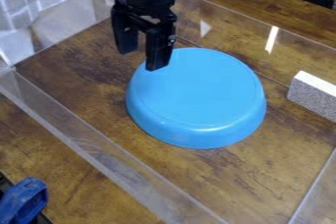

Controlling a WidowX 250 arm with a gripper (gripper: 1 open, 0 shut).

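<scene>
The black gripper [141, 43] comes down from the top centre over the upper-left edge of a large blue round plastic lid or dome [197, 100], which rests on the wooden floor of a clear-walled bin. I cannot tell whether the fingers are open or shut, or whether they touch the blue piece.
A speckled grey block [312, 94] lies at the right. A blue object [19, 202] is at the lower left, outside the clear wall [82, 141]. Bare wood surrounds the blue piece, with room at the left and below.
</scene>
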